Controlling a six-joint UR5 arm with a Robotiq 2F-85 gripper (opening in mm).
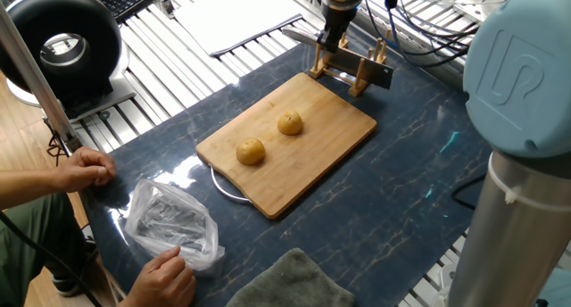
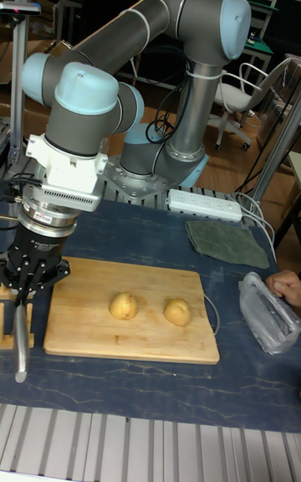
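A knife [image 1: 376,73] with a broad grey blade rests in a small wooden stand [image 1: 359,87] at the far side of the table. My gripper [image 1: 329,46] points down onto it where handle and blade meet, and appears shut on it; the fingertips are partly hidden. In the other exterior view, the gripper [image 2: 24,290] is at the left, with the knife's handle [image 2: 22,352] sticking out toward the camera. Two round, brownish-yellow potatoes, one [image 1: 290,123] nearer the stand and another [image 1: 251,151] nearer the board's handle, sit apart on the wooden cutting board [image 1: 312,160].
A clear plastic bag [image 1: 174,225] lies near a person's hands [image 1: 161,280] at the table's edge. A grey-green cloth [image 1: 290,285] is by the near edge. Dark tabletop [image 1: 401,155] is free beside the board. A white power strip [image 2: 205,205] stands near the robot base.
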